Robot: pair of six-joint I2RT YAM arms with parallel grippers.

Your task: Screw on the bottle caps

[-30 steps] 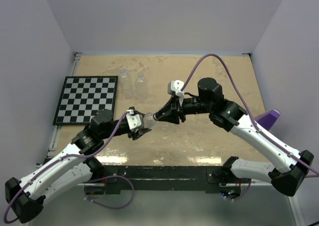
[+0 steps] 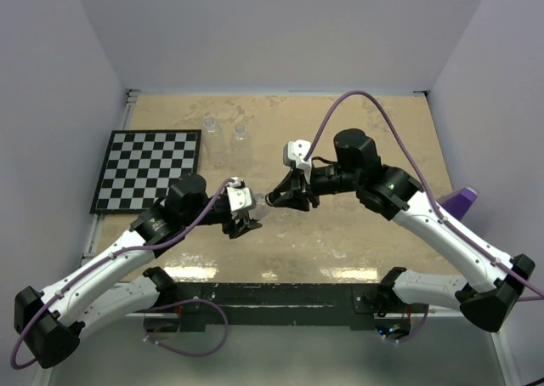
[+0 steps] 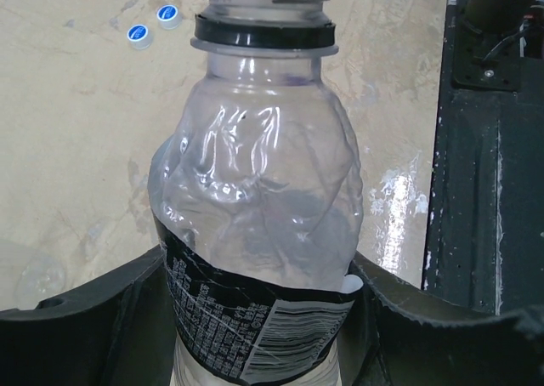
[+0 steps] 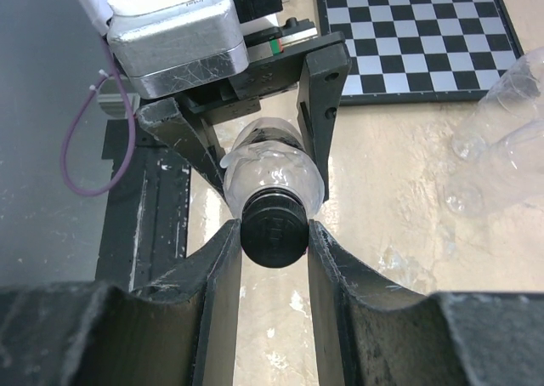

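A clear bottle (image 3: 263,165) with a black label fills the middle of the left wrist view. My left gripper is shut around its labelled body. Above the black neck ring (image 3: 265,34), clear neck shows below a dark edge at the frame's top. In the right wrist view, a black cap (image 4: 274,229) is at the mouth end of the bottle (image 4: 276,172), and my right gripper is shut on it. Whether the cap's threads engage cannot be told. From above, both grippers meet near the table's middle, mostly hiding this bottle.
Two more clear bottles, a left one (image 2: 212,144) and a right one (image 2: 241,148), lie beside the checkerboard (image 2: 146,172). Two small blue-and-white caps (image 3: 168,14) sit on the table. The table's right back area is clear.
My left gripper has turned and its arm has shifted slightly right and away from the front edge. The right gripper has moved a little to the right, and the bottle shows less from above.
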